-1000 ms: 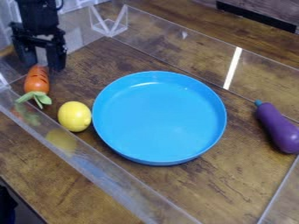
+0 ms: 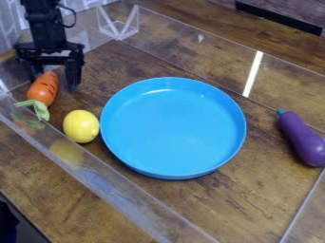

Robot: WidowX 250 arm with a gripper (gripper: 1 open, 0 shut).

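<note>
My black gripper (image 2: 51,62) is at the upper left, open, its fingers low around the upper end of an orange carrot (image 2: 44,89) with a green top. A yellow lemon (image 2: 82,126) lies below and right of the carrot. A large blue plate (image 2: 173,128) fills the middle. A purple eggplant (image 2: 302,141) lies at the right. Whether the fingers touch the carrot is unclear.
Clear plastic walls border the wooden work surface (image 2: 172,47), running close along the left side by the carrot. Bare wood lies above the plate and between it and the eggplant.
My gripper has shifted slightly and sits lower, nearer the carrot. The carrot looks slightly moved; the other objects are unchanged.
</note>
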